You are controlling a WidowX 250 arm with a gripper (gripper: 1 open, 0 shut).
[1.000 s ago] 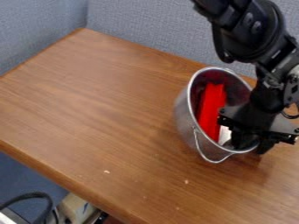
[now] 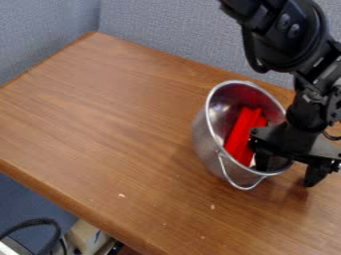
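Note:
A metal bucket [image 2: 212, 134] with a wire handle lies tilted on the right part of the wooden table, its opening turned toward my arm. Inside it are a red object [image 2: 242, 129] and something pale. My black gripper [image 2: 292, 161] is at the bucket's lower right mouth, its fingers low beside and partly inside the rim; it appears open, and I see nothing clearly held.
The table [image 2: 100, 120] is clear across the left and middle. Grey padded walls border the back. At the lower left, beyond the table edge, are cables and hardware.
The bucket has shifted slightly left and widened in view, with the red object moving slightly inside it. My gripper has moved a little around the bucket's mouth.

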